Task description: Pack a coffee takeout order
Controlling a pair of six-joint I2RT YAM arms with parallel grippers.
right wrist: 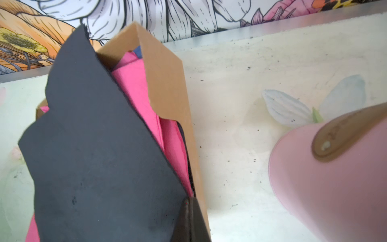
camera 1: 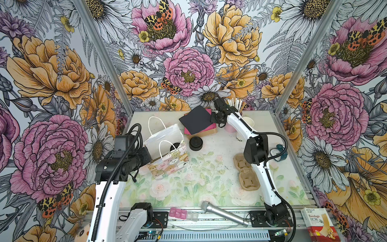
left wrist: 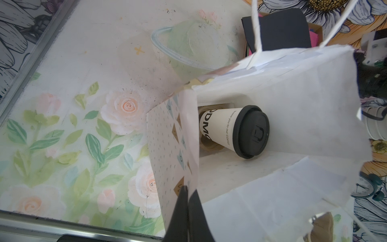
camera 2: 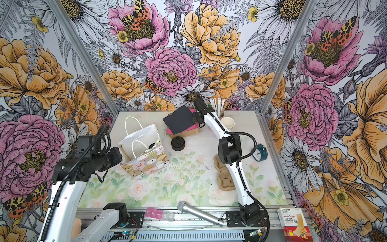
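Note:
The patterned paper bag point(camera 1: 171, 163) stands open on the left of the table. Inside it, in the left wrist view, a lidded coffee cup point(left wrist: 219, 127) leans over a brown carrier point(left wrist: 213, 147). My left gripper is shut at the bag's near side edge, with the thin paper running in between its tips. At the back, a brown box point(right wrist: 171, 84) holds pink and black napkins. A black napkin point(right wrist: 100, 157) lies raised and slanted over it; its lower right edge meets my right gripper, which is shut there.
Black lids point(camera 1: 196, 143) sit between bag and box. A pink container point(right wrist: 346, 169) stands right of the box. An empty drink carrier point(camera 1: 246, 171) lies under the right arm. The table's front middle is clear.

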